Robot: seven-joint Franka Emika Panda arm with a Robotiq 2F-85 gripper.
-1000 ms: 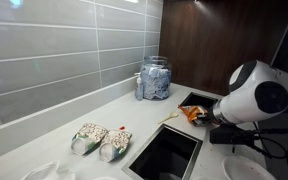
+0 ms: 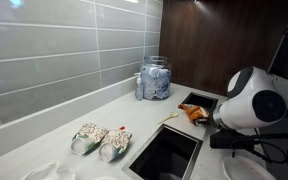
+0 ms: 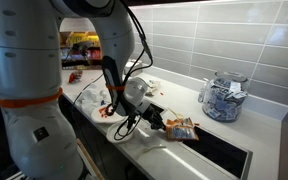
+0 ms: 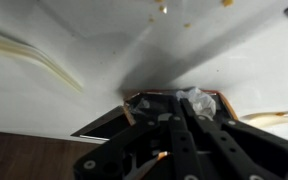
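An orange-brown packet (image 2: 193,112) hangs at the end of the arm, near the far sink opening in exterior view 1. Exterior view 2 has the same packet (image 3: 181,131) just right of my gripper (image 3: 158,124), by the edge of the dark basin. My gripper is shut on the packet; crumpled clear plastic (image 4: 198,101) and orange-brown edges show around its dark fingers in the wrist view. Much of the hold is hidden behind the fingers.
Two dark sink openings (image 2: 167,155) are set in the white counter. A large clear jar (image 2: 155,78) full of small blue-and-white packets stands by the tiled wall, with a bottle (image 2: 139,88) beside it. Two crumpled patterned paper cups (image 2: 88,138) lie at the near left. Small crumbs (image 4: 187,25) dot the pale surface below.
The arm has shifted slightly downward in exterior view 1, with the packet staying at the gripper. The counter items have not moved.
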